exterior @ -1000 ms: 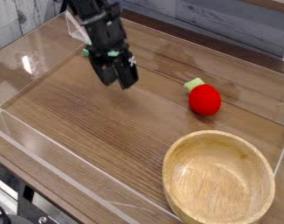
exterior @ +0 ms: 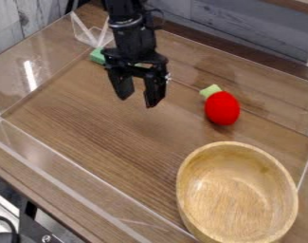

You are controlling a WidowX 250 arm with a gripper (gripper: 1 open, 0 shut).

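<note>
My black gripper (exterior: 135, 84) hangs over the upper middle of the wooden table (exterior: 93, 142), its fingers apart and open. A bright red round object (exterior: 222, 108) lies to its right, with a small pale green item (exterior: 208, 91) just behind it. Another green item (exterior: 101, 54) is partly hidden behind the arm at the upper left. A large empty light wooden bowl (exterior: 237, 195) sits at the lower right.
Clear plastic pieces at the upper left are hard to make out. Walls (exterior: 263, 24) edge the table at the back. The middle and lower left of the table are free.
My arm and gripper have moved to the right and turned. The red object, the green item beside it and the bowl are unchanged.
</note>
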